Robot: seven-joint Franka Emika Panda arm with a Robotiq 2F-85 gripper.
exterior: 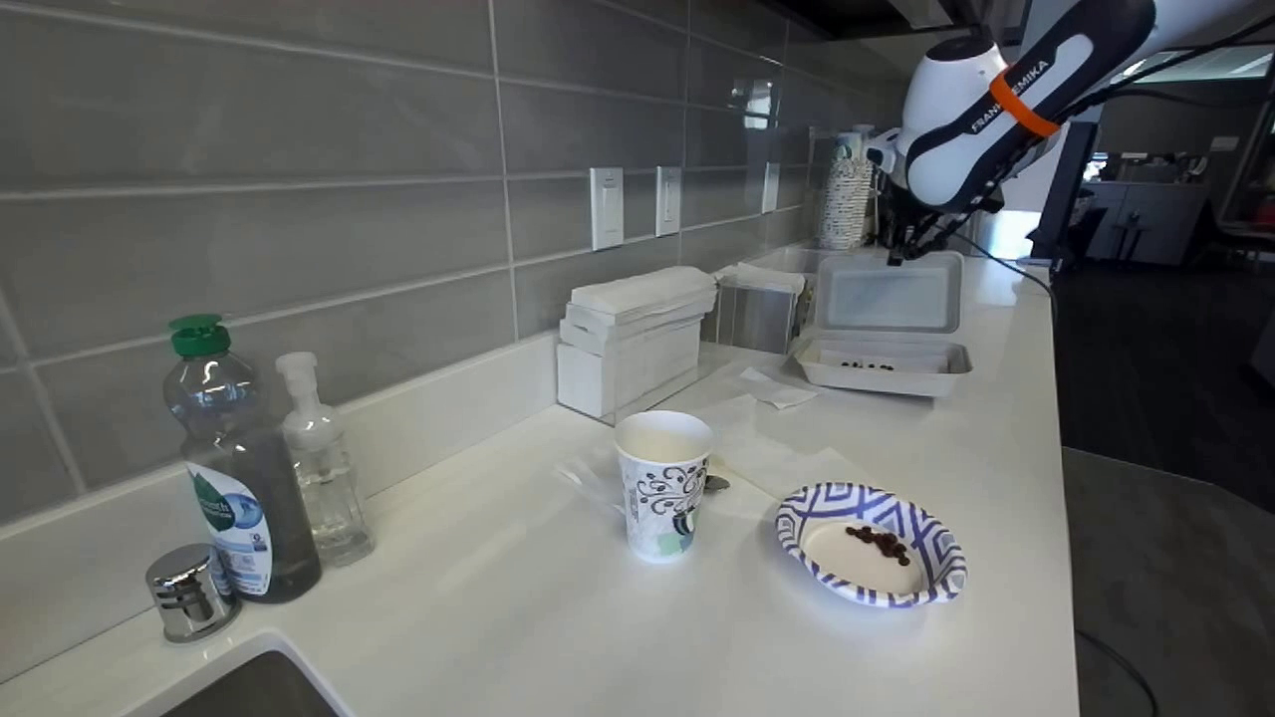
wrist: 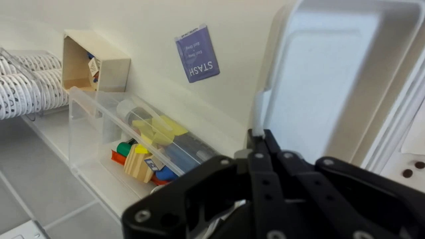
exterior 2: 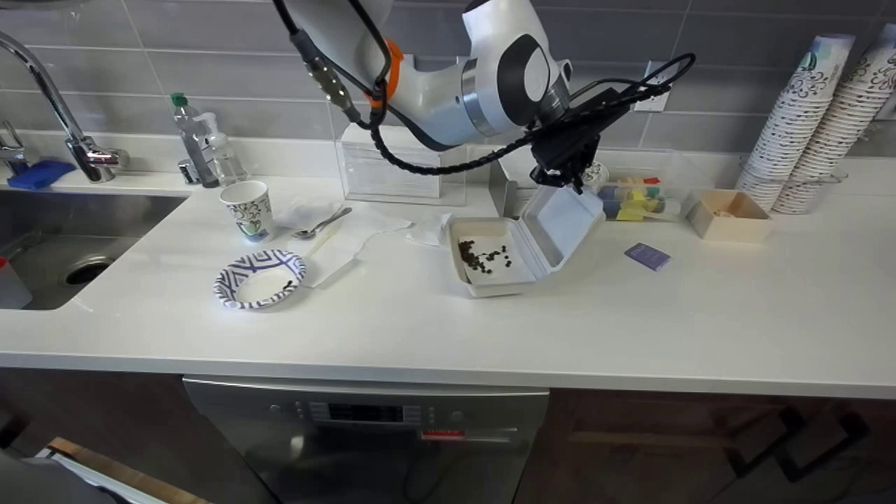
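A white clamshell box (exterior 2: 499, 285) with small dark beans (exterior 2: 476, 257) in its base stands on the counter. Its lid (exterior 2: 564, 220) is swung back and slants upward, away from the base. My gripper is at the lid's outer edge, its fingers pressed together. A thin white tab (wrist: 261, 109) on that edge runs down between the fingertips in the wrist view. From the side, the gripper (exterior: 896, 256) meets the top edge of the raised lid.
A patterned bowl (exterior 2: 260, 278) holding a few beans and a paper cup (exterior 2: 249, 210) stand towards the sink. A clear bin (wrist: 119, 115), a small wooden box (wrist: 113, 63) and a purple tea packet (wrist: 197, 53) lie beyond the lid. The counter's front is clear.
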